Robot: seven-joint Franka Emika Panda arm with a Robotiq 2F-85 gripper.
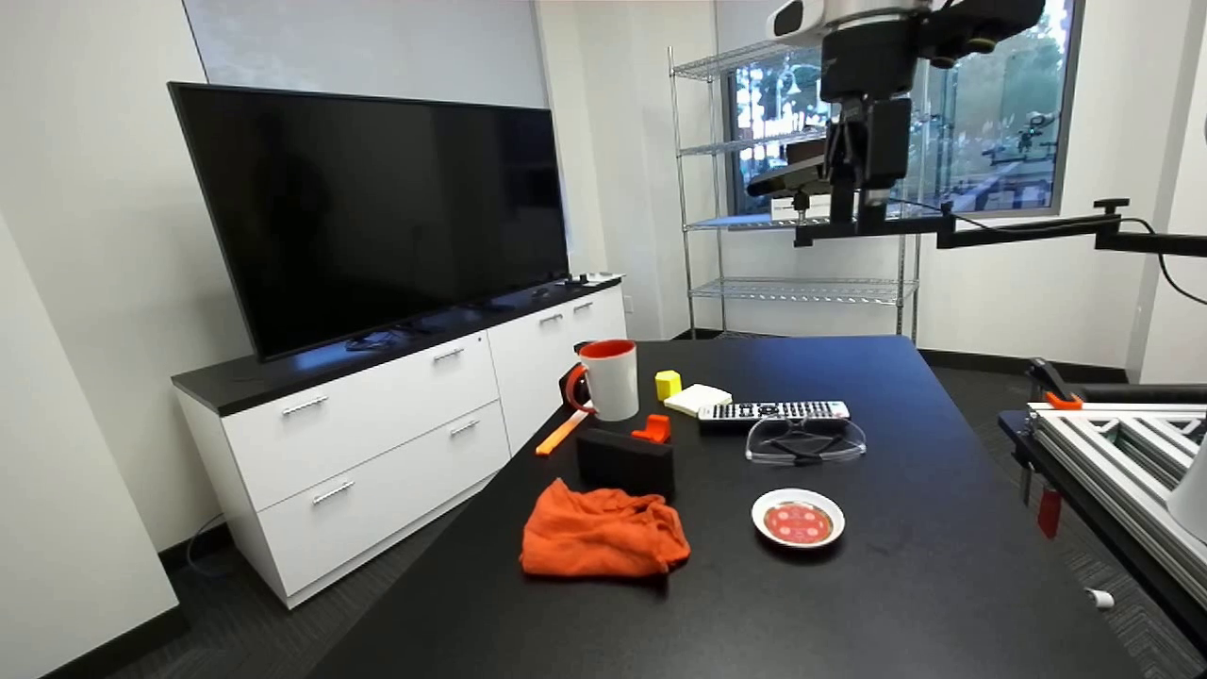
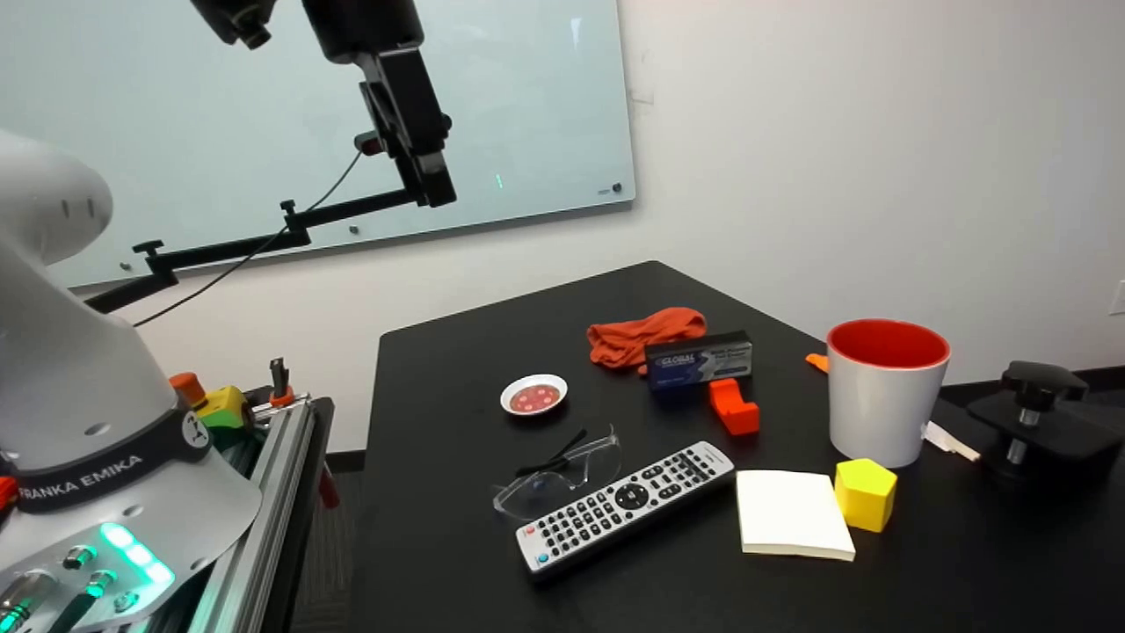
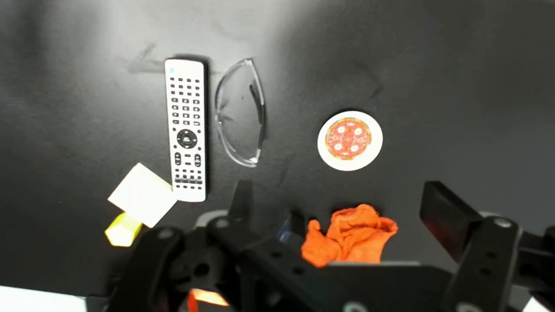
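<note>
High above the black table, my gripper stands open, its two fingers wide apart with nothing held. Below it in the wrist view lie an orange cloth point(image 3: 354, 235), a small white dish point(image 3: 374, 141) with a red pattern, clear safety glasses point(image 3: 262, 122) and a grey remote point(image 3: 187, 117). A dark box with a blue label point(image 2: 699, 362) stands by the cloth in exterior view 2. Close to the box is a small orange-red part point(image 2: 734, 408). A white mug with a red inside point(image 2: 888, 406) stands upright near a yellow block point(image 2: 866, 494) and a white notepad point(image 2: 793, 513).
An orange-handled tool point(image 1: 562, 430) lies partly behind the mug. A black clamp point(image 2: 1028, 411) sits at the table edge past the mug. A thin black camera arm point(image 1: 1018, 232) reaches in behind the gripper. Bare table point(image 1: 905, 600) surrounds the dish.
</note>
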